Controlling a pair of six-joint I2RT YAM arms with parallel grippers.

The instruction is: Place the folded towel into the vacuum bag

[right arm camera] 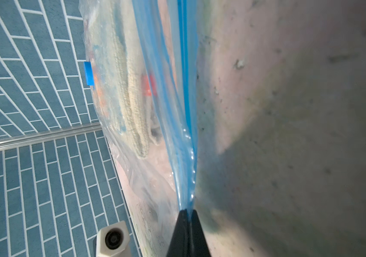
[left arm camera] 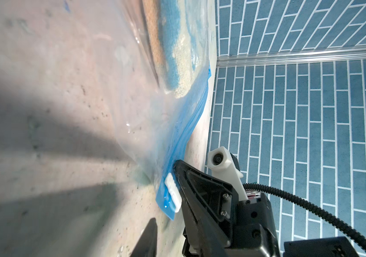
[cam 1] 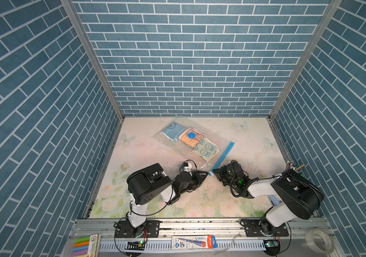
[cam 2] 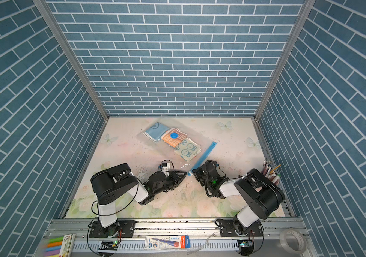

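A clear vacuum bag (cam 1: 170,147) lies on the table with a blue towel (cam 1: 172,131), an orange one (cam 1: 192,141) and a pale patterned one (cam 1: 205,149) inside. Its blue zip strip (cam 1: 223,156) runs along the right end. My left gripper is part open at the strip's near end, a white slider (left arm camera: 173,192) beside its upper finger; whether the strip sits between the fingers is unclear. My right gripper is shut at the strip, whose blue film runs down to the fingertips; a hold on it is unclear.
A cup of pens (cam 2: 270,171) stands at the right edge. Tiled walls enclose the table on back and sides. The table is clear behind the strip to the right and left of the bag.
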